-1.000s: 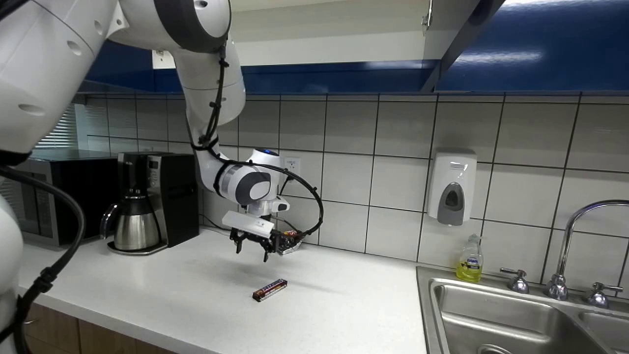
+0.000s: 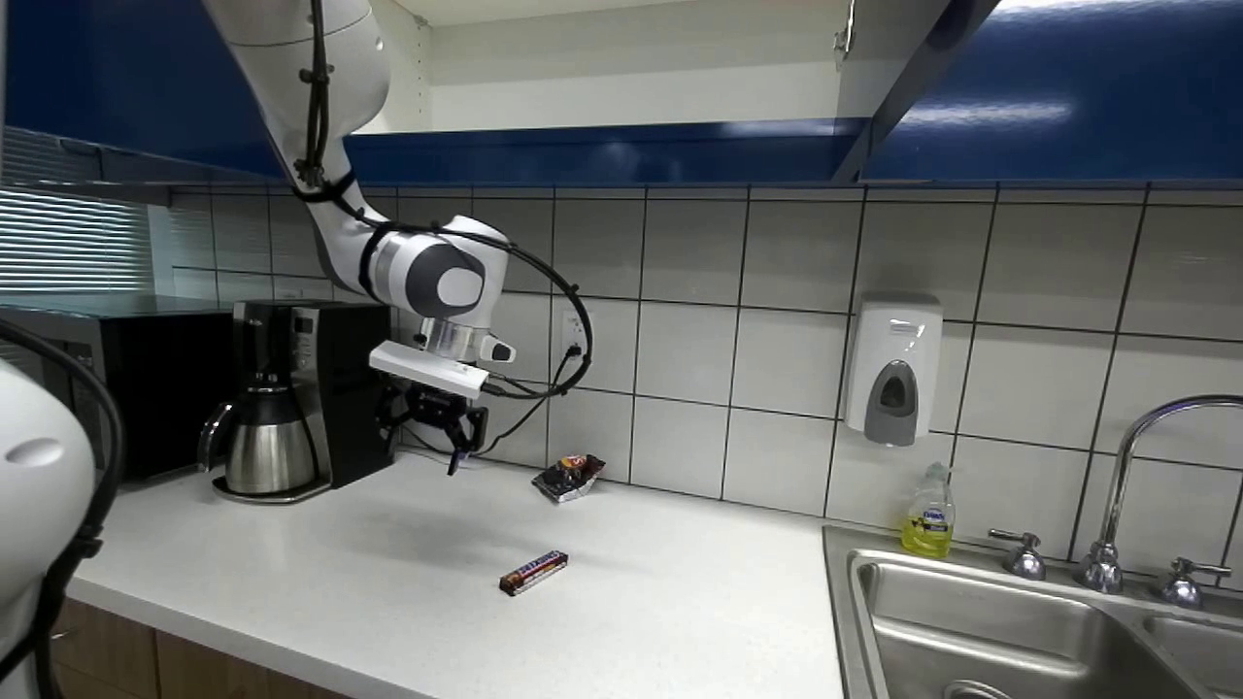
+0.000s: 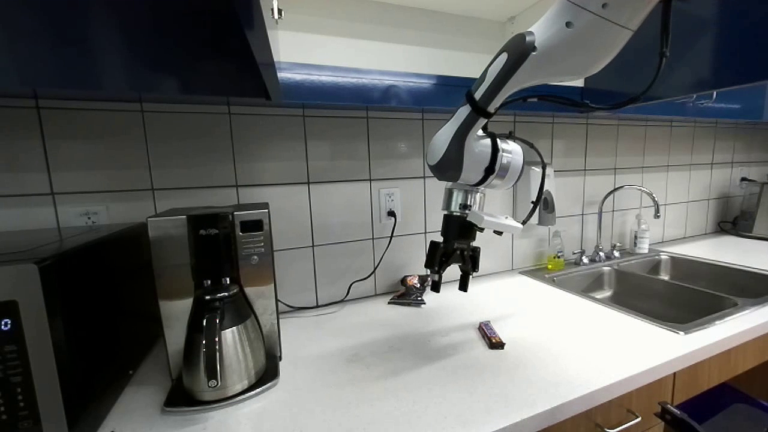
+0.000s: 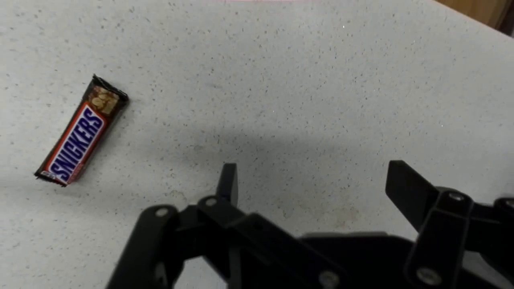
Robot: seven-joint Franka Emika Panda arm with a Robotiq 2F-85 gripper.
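A Snickers bar in a brown wrapper lies flat on the white counter. From the wrist camera the bar is at the left, outside the space between the fingers. My gripper hangs above the counter with its fingers spread apart. Only bare counter shows between the fingertips in the wrist view. A dark, crumpled snack bag rests by the tiled wall; in exterior view 2 the bag appears just left of the gripper.
A coffee maker with a steel carafe and a microwave occupy the left side. On the right are a sink, a faucet and a yellow soap bottle. An open cabinet is overhead. The middle counter is clear except for the Snickers bar and the crumpled snack bag.
In exterior view 1, the arm has moved up and to the left, away from the bar and uncovering more of the snack bag. The bar lies where it was.
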